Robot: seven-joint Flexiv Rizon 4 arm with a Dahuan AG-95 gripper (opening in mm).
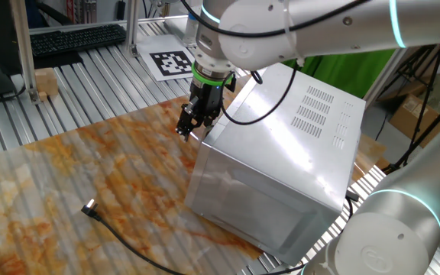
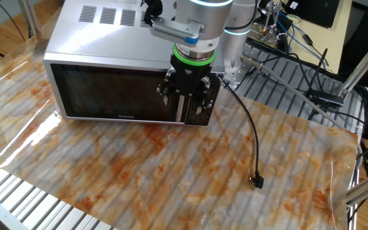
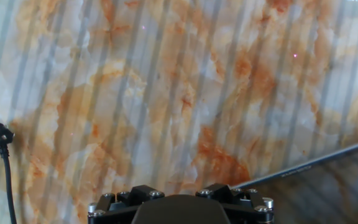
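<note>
A silver microwave (image 1: 281, 137) stands on the marbled sheet, its dark front door (image 2: 114, 96) closed. The upright door handle (image 2: 180, 108) shows near the right end of that front, beside the control panel (image 2: 200, 112). My gripper (image 2: 187, 104) hangs before the handle, its fingers spread apart with the handle visible in the gap from exterior view 2. Whether any finger touches the handle cannot be told. From the side, the gripper (image 1: 184, 133) is by the front upper edge of the microwave. The wrist view shows the open gripper at the bottom, no object between its fingers.
A black plug (image 2: 256, 181) on a cable lies on the sheet right of the microwave. The marbled sheet (image 2: 171, 172) in front is otherwise clear. A printed marker (image 1: 170, 63) and a keyboard (image 1: 75, 40) lie beyond it.
</note>
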